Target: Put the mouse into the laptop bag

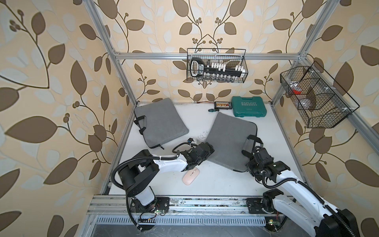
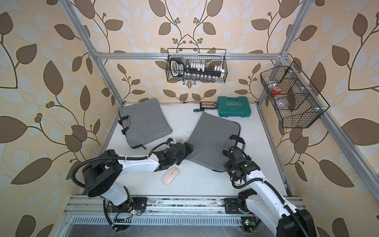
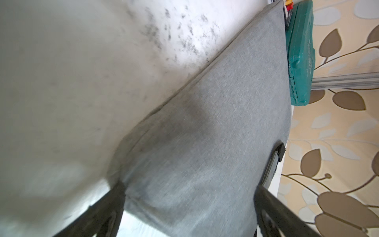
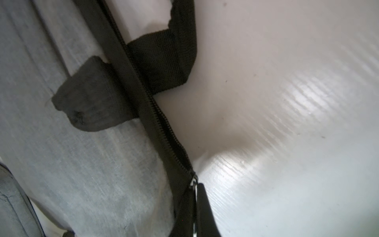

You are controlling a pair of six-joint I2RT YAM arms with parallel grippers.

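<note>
A pink mouse [image 1: 190, 176] lies on the white table, below my left gripper. My left gripper [image 1: 210, 149] is open at the left corner of the grey laptop bag [image 1: 227, 138]; in the left wrist view its blurred fingers frame that corner, apart on either side. My right gripper is shut at the zipper pull [image 4: 193, 181] on the bag's right edge, where the zipper and black handle straps show. I cannot tell for sure how much of the pull is between its fingertips.
A second grey bag [image 1: 159, 122] lies at the back left. A green case [image 1: 249, 105] and a small tool set [image 1: 222, 105] sit at the back. A wire basket hangs on the right. The front middle of the table is clear apart from the mouse.
</note>
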